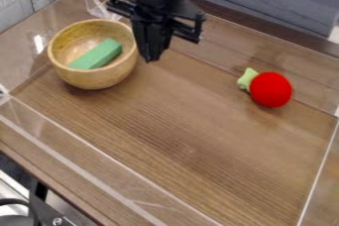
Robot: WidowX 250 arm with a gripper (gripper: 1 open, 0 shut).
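My gripper (pixel 149 38) is shut, with nothing visible between its fingers, high over the table just right of a wooden bowl (pixel 81 76). A green oblong object (pixel 97 56) lies inside the bowl at the left. A red round object (pixel 272 90) sits at the right, beside a small light-green item (pixel 249 77).
The wooden table (pixel 199 161) is clear across the middle and front. A dark cable (pixel 16 208) shows at the bottom left corner. The table's back edge runs along the top right.
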